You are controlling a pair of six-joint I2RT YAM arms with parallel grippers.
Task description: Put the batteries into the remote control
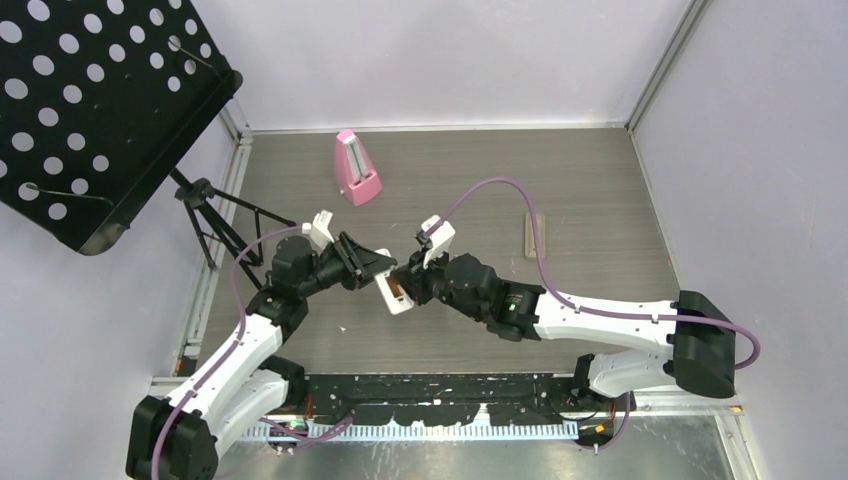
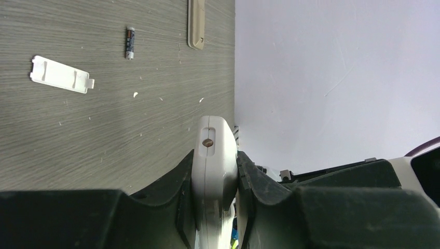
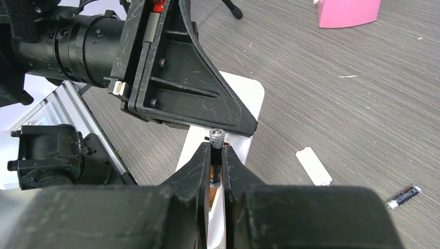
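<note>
My left gripper (image 1: 380,262) is shut on the white remote control (image 1: 398,298), seen edge-on in the left wrist view (image 2: 212,171). My right gripper is shut on a battery (image 3: 217,137), held upright in that view over the remote's back, where the brown compartment shows; whether it sits inside cannot be told. A loose battery lies on the table, also seen in the left wrist view (image 2: 129,42). The white battery cover (image 3: 313,166) lies near it (image 2: 59,74).
A pink metronome (image 1: 356,170) stands at the back. A beige object (image 1: 534,236) lies at the right. A black perforated stand (image 1: 100,120) fills the back left. The rest of the table is mostly clear.
</note>
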